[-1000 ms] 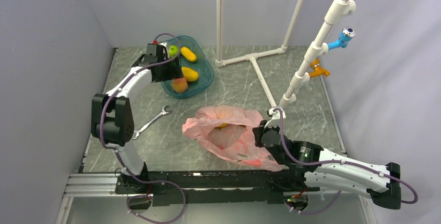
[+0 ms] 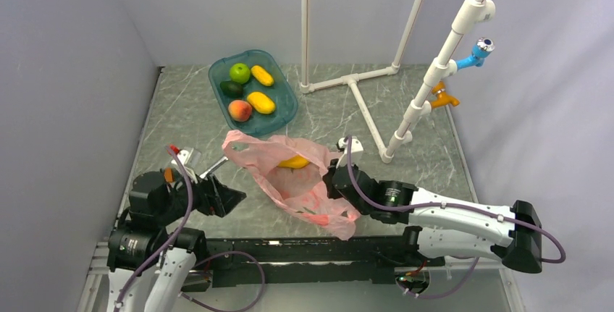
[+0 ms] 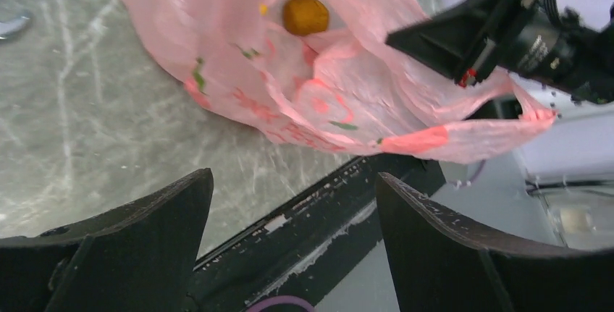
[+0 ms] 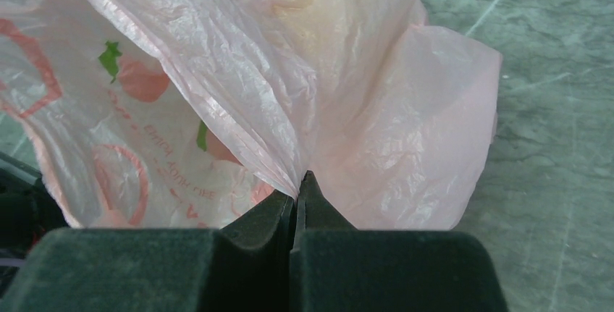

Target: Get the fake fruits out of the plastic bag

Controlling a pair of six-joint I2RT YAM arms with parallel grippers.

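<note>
The pink plastic bag (image 2: 304,200) lies open on the counter, with a yellow fruit (image 2: 294,162) showing inside it. In the left wrist view a rounded orange-brown fruit (image 3: 305,16) is visible in the bag's mouth. My right gripper is shut on a gathered fold of the bag's rim. Left of the bag, my left gripper (image 2: 235,200) is part open and empty. A teal tray (image 2: 288,109) at the back holds a green apple (image 2: 240,73), a peach (image 2: 240,111), two yellow fruits (image 2: 261,102) and a dark green fruit (image 2: 232,89).
A wrench (image 2: 214,166) lies partly hidden behind my left arm. White pipes (image 2: 368,116) with blue and orange taps stand at the back right. Bare counter (image 2: 174,106) shows left of the tray.
My left arm has swung from over the tray toward the front, beside the bag. The right gripper has moved left, and the bag with it. The peach has shifted slightly in the tray.
</note>
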